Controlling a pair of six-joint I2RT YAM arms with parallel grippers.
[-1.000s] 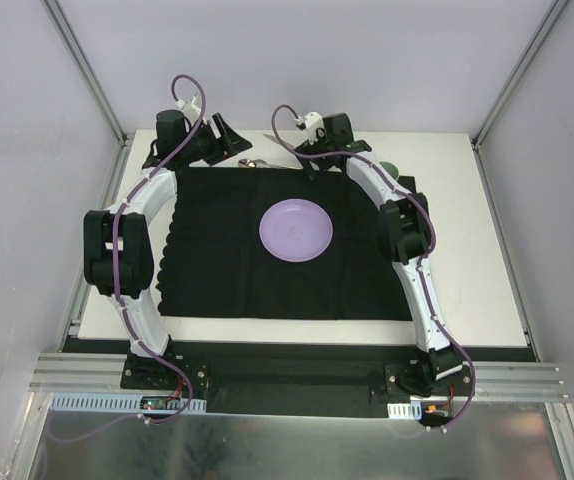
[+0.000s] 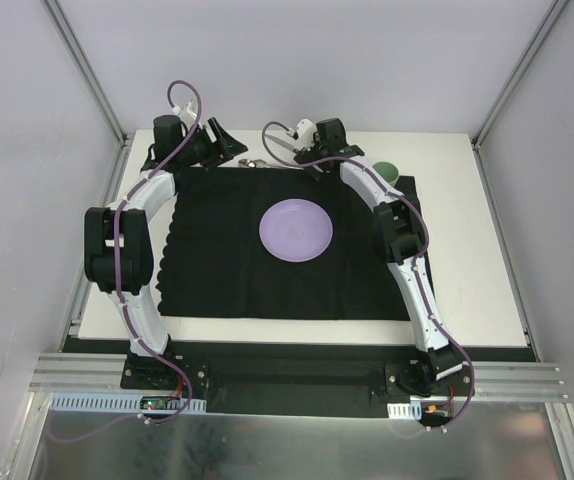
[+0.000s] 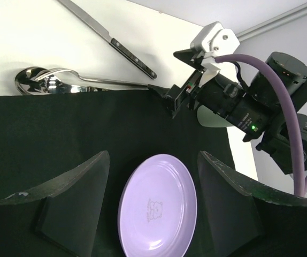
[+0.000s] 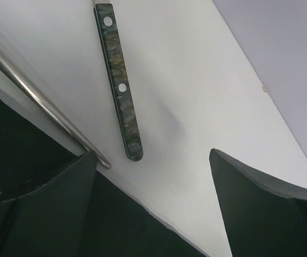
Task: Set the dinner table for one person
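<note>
A purple plate lies on the black mat. Above the mat a spoon and a fork, whose handle shows in the right wrist view, lie along the white table edge, with a knife behind them, its dark handle toward the right. My right gripper hangs open over the knife handle and the fork handle's end, nothing seen between its fingers. My left gripper stands open at the upper left of the mat, empty.
A green cup sits at the back right, partly behind the right arm in the left wrist view. Walls border the table at the back and sides. The lower part of the mat and the right table strip are clear.
The right arm has shifted slightly leftward at its wrist over the cutlery. The left arm is nearly still, and the plate and cutlery lie as before.
</note>
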